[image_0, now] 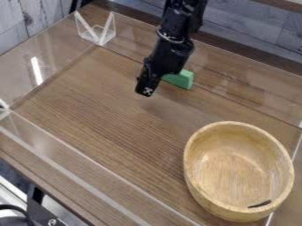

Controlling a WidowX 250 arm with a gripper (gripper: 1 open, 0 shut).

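The black robot arm reaches down from the top centre to its gripper (147, 86), which is low over the middle-left part of the wooden table (94, 124). The gripper looks shut, and nothing shows between its fingers. A small green block (181, 79) lies just right of the gripper, partly behind the arm.
A large beige round bowl (237, 152) sits at the lower right. Clear brackets stand at the top left and left edge. The table's left and lower-middle area is clear.
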